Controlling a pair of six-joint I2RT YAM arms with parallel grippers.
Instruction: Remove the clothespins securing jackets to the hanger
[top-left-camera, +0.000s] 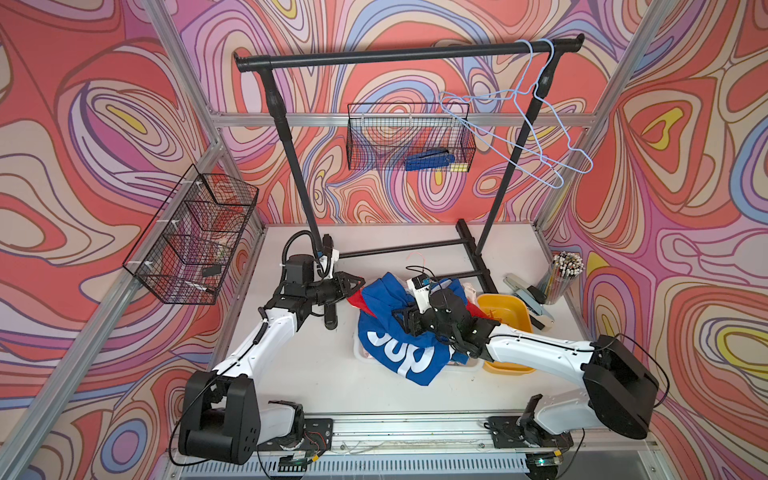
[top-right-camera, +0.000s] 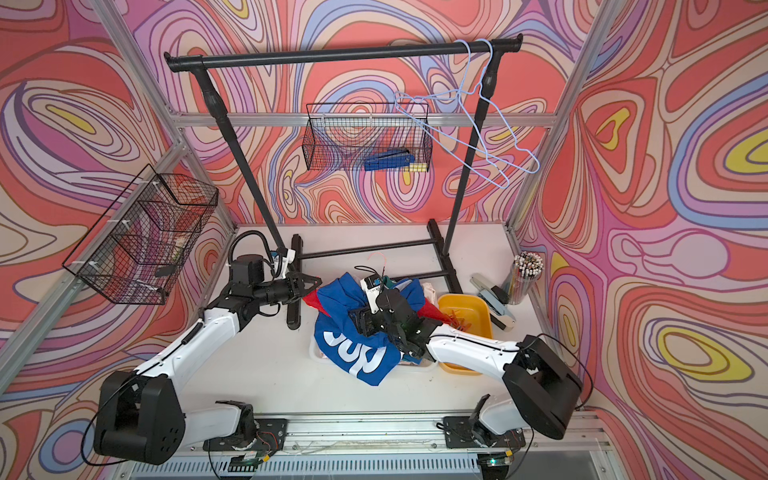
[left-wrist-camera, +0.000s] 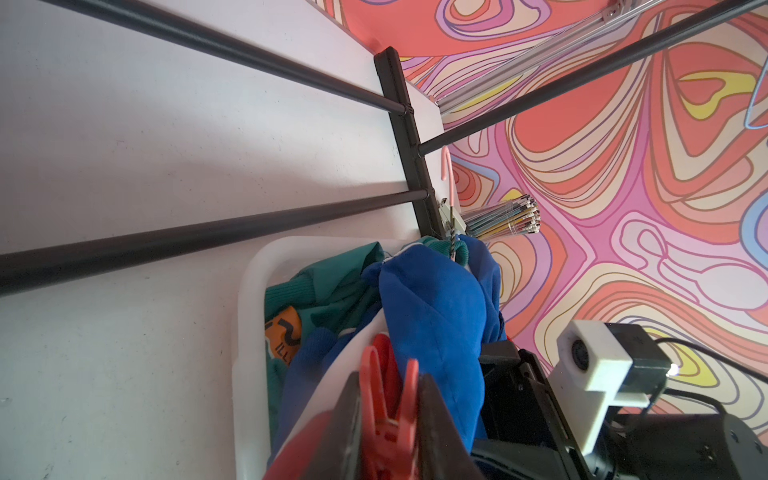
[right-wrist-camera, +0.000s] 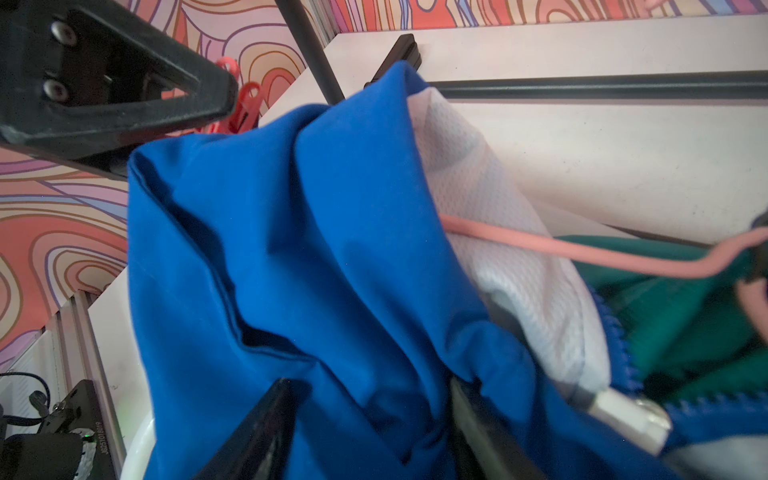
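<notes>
A blue jacket (top-left-camera: 396, 308) with white lettering and red parts lies heaped over a white bin, its front hanging over the edge. In the left wrist view my left gripper is shut on a red clothespin (left-wrist-camera: 389, 444), close to the jacket's red and white part. Whether the pin still grips cloth is hidden. In the right wrist view, blurred fingers (right-wrist-camera: 268, 428) of my right gripper stand apart over the blue fabric, with folds of it showing between them. A pink hanger (right-wrist-camera: 576, 252) runs out from beneath the jacket's collar.
Right of the bin stands a yellow tub (top-left-camera: 508, 308), partly behind the right arm. Teal clothing (left-wrist-camera: 340, 276) fills part of the white bin (left-wrist-camera: 249, 336). Light blue hangers (top-left-camera: 536, 104) hang from the black rack (top-left-camera: 400, 56). The table's left front is bare.
</notes>
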